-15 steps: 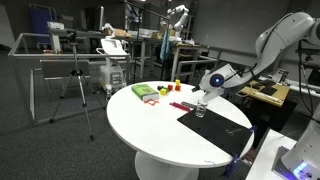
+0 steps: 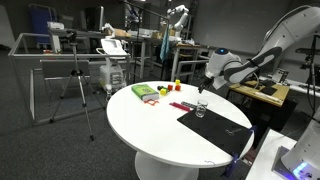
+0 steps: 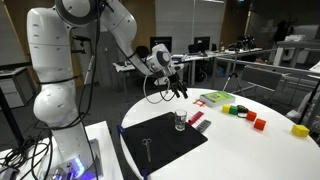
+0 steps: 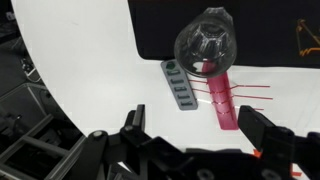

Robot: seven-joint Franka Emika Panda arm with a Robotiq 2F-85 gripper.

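A clear glass (image 2: 202,108) stands on the black mat (image 2: 222,132) near the mat's back edge. In the wrist view the glass (image 4: 206,44) shows at the top, ahead of my gripper. The fingers stand wide apart with nothing between them. From the side, my gripper (image 3: 184,92) hangs above the table, higher than the glass (image 3: 180,120) and clear of it. Just past the mat's edge lie a pinkish-red strip (image 4: 224,102) and a grey strip with dark buttons (image 4: 180,84).
Scissors (image 3: 148,150) lie on the mat. A green box (image 2: 145,92) and several small red and yellow blocks sit toward the table's far side. The white table (image 2: 150,132) has broad bare areas, and a tripod (image 2: 84,90) stands beyond it.
My gripper has risen away from the glass and shifted slightly right in exterior view 1. The glass stands in about the same place.
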